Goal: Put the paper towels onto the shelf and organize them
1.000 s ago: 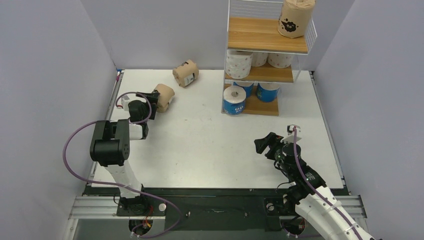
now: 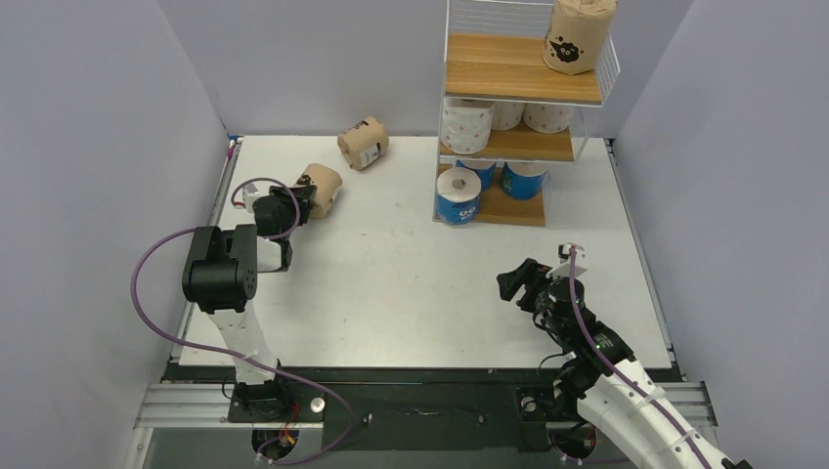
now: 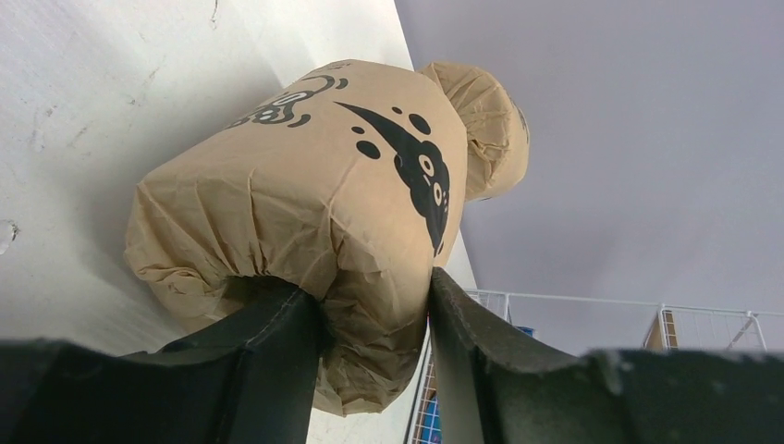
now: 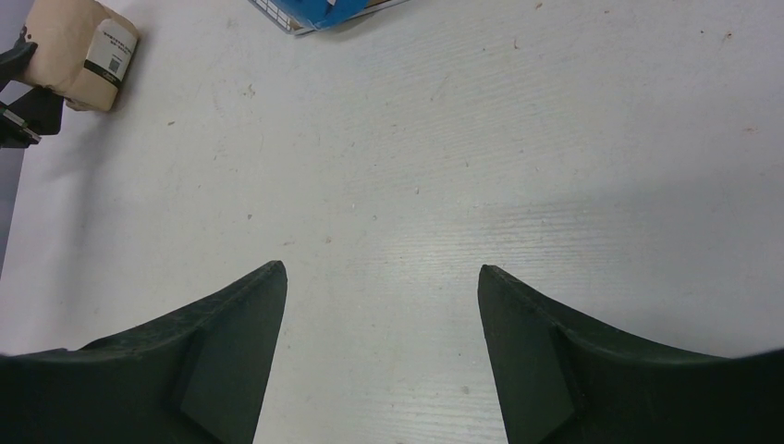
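A brown paper-wrapped towel roll (image 3: 305, 176) lies on its side at the table's far left. My left gripper is closed around the near end's wall: one finger goes into the hollow core and the other presses the outside, with creased paper between. A second brown roll (image 2: 363, 144) lies on its side at the back of the table. The wire shelf (image 2: 499, 66) has wooden boards; a brown roll (image 2: 579, 35) stands upright at the right of its top board. My right gripper hangs open over bare table, nothing between its fingers.
On the middle board stand white dotted rolls (image 2: 466, 125). Blue-wrapped rolls (image 2: 458, 196) fill part of the bottom board. The top board's left side is bare, and the middle of the white table (image 2: 401, 283) is clear.
My left gripper has shifted slightly right, and its fingers have drawn together onto the roll's end. The rolls and the right arm look about the same.
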